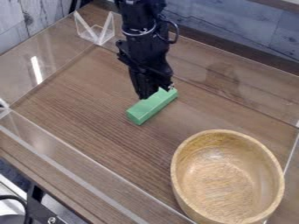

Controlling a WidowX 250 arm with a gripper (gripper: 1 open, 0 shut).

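Note:
A black robot arm hangs from the top centre, its gripper (pixel 147 84) pointing down just above the upper end of a flat green block (pixel 151 107) on the wooden table. The fingers are dark against the wood, and whether they are open or shut is hard to make out. The block lies diagonally, running from lower left to upper right.
A large pale wooden bowl (pixel 228 175) fills the lower right. The table (pixel 70 114) is otherwise bare to the left and right of the block. Wooden edges and grey walls bound it at the back. A black cable lies at the bottom left.

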